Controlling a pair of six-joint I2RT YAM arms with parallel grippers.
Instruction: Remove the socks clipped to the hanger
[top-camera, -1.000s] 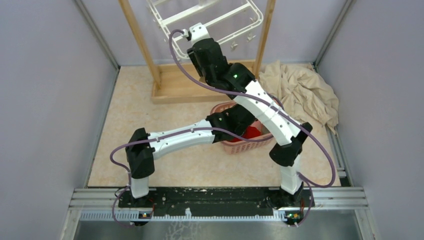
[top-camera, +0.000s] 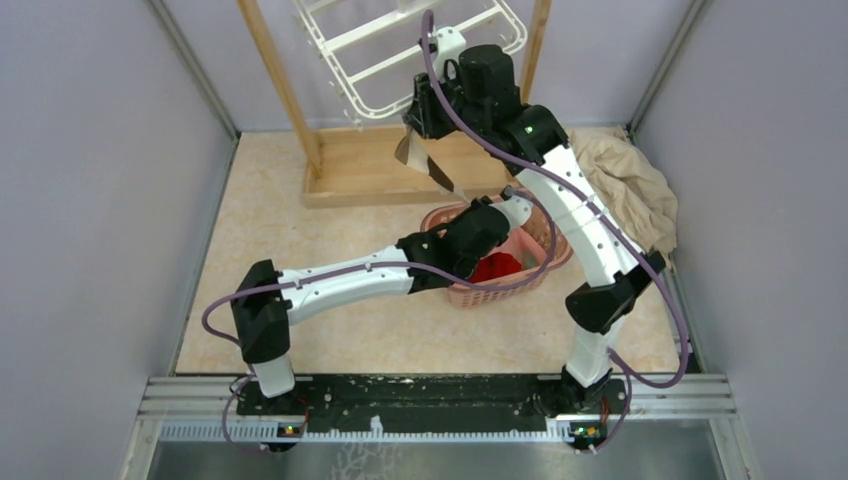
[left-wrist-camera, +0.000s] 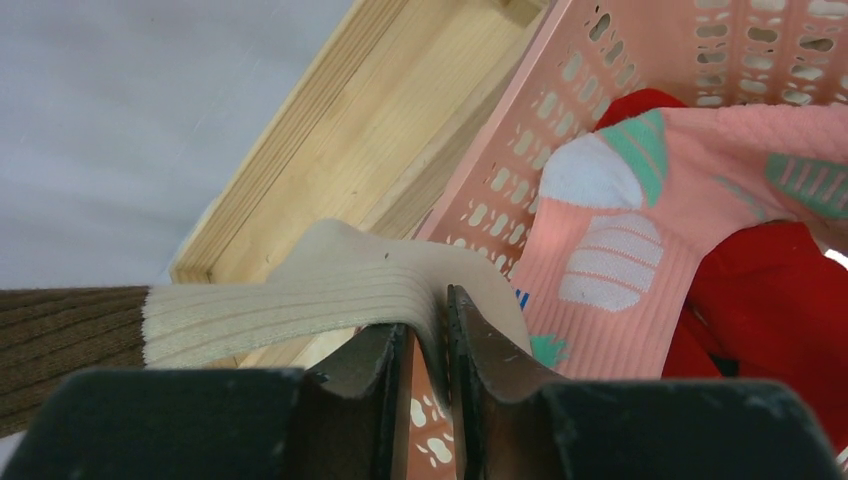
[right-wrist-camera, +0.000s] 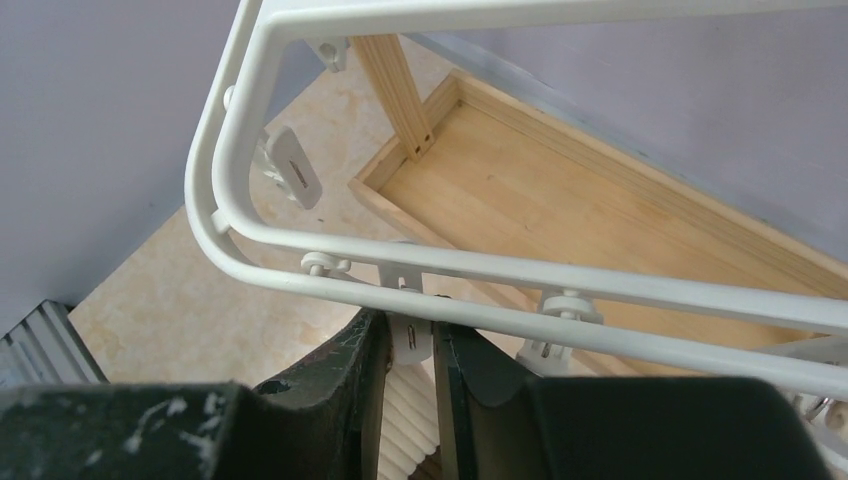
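A beige sock with a brown band hangs from the white hanger. On the hanger's clip, my right gripper is shut, with the sock's striped cuff below it. My left gripper stands part open around the lower end of the same sock. A fold of cloth runs between its fingertips, close to the right-hand finger, and a narrow gap shows beside the other. The pink basket below contains a pink patterned sock and red cloth.
More hanger clips line the white frame close to my right gripper. A wooden stand base lies behind the basket. Beige cloth is heaped at the right. The table's left side is clear.
The right gripper has moved right along the hanger edge and slightly up. The left arm has drawn a little to the left. More of the sock shows between the two grippers.
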